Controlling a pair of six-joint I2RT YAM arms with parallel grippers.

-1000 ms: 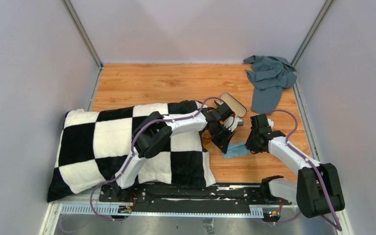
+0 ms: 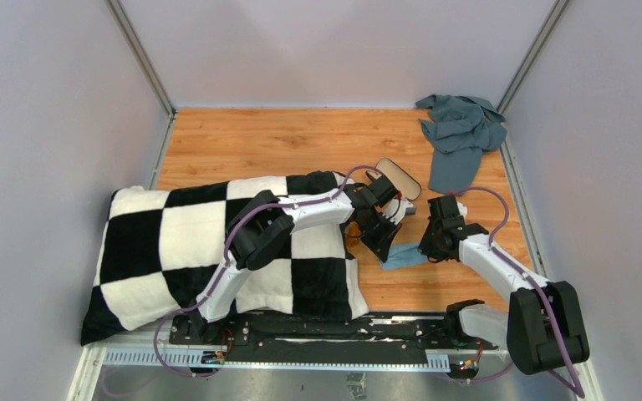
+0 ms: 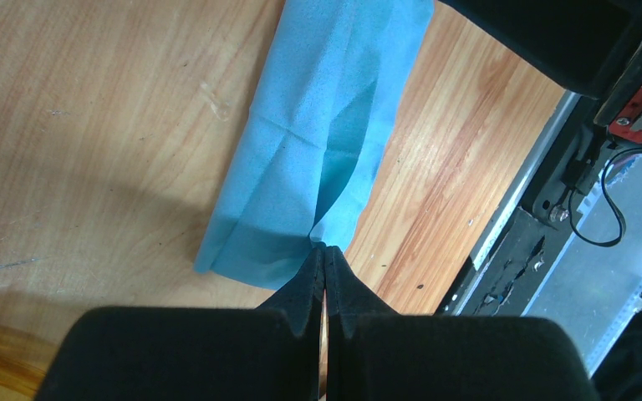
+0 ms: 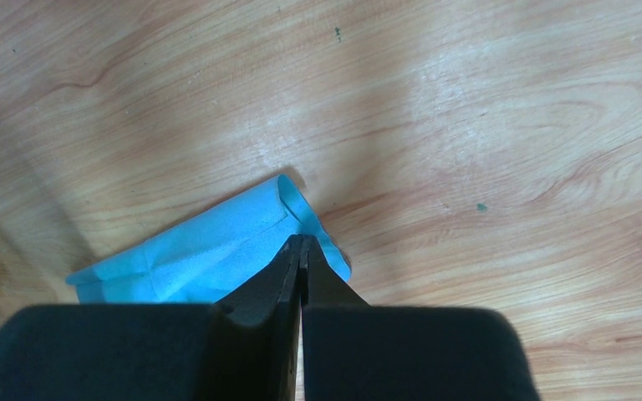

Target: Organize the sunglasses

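A folded light-blue cloth (image 2: 405, 256) lies on the table between my two grippers. In the left wrist view, my left gripper is shut with its tips at the near edge of the cloth; whether any fabric is pinched does not show clearly. Over the cloth's other end, my right gripper is shut with nothing visible between its fingers. An amber, see-through object (image 2: 352, 235), perhaps the sunglasses, is partly hidden beside the left arm. Behind that arm rests a case (image 2: 399, 179) with a beige inside.
A large black-and-white checked blanket (image 2: 188, 238) covers the left of the table, under the left arm. Crumpled grey-blue fabric (image 2: 460, 134) lies at the back right. Bare wood (image 2: 276, 138) stretches along the back.
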